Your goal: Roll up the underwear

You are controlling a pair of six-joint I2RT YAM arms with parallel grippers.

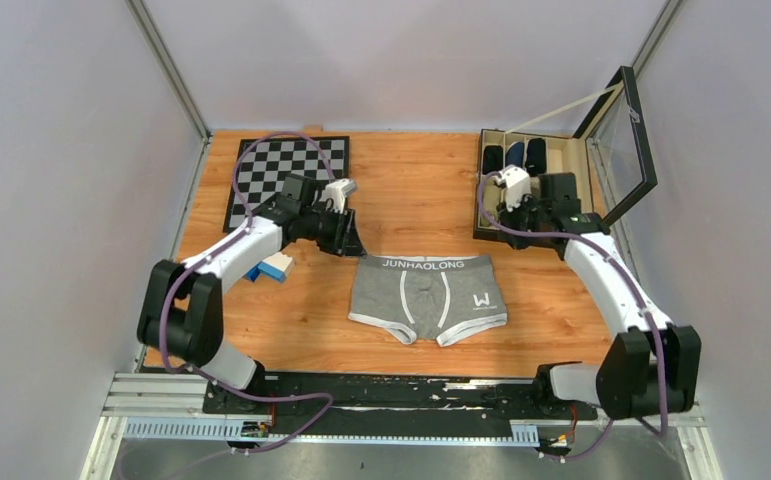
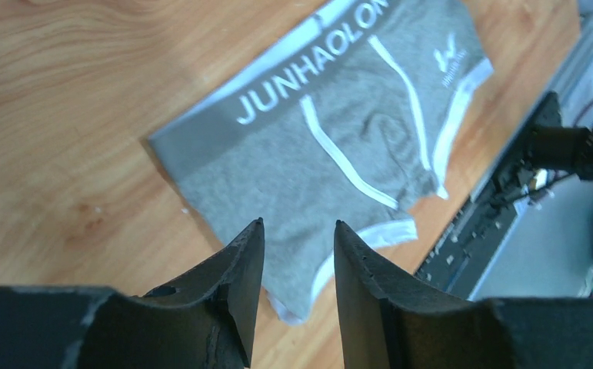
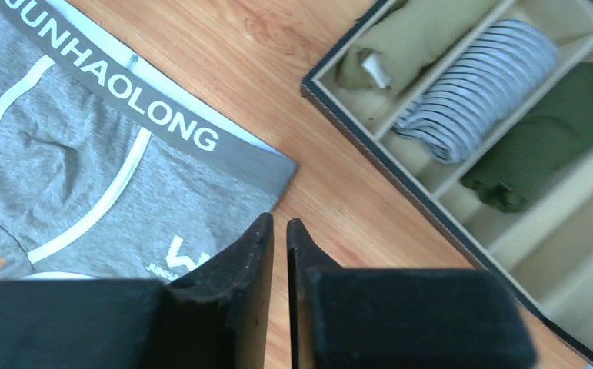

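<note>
Grey boxer briefs (image 1: 426, 297) lie spread flat on the wooden table, the JUNHAOLONG waistband toward the back, white trim at the legs. My left gripper is raised over the briefs' left end; its fingers stand a short gap apart, and nothing clear shows between them in the left wrist view. My right gripper is over the table between the briefs' right corner and the box, its fingers close together with a narrow gap, nothing visible between them.
An open compartment box (image 1: 564, 160) with rolled garments stands at back right, lid raised. A checkerboard (image 1: 266, 165) lies at back left, small blue-and-white blocks (image 1: 275, 268) left of the briefs. The middle back of the table is clear.
</note>
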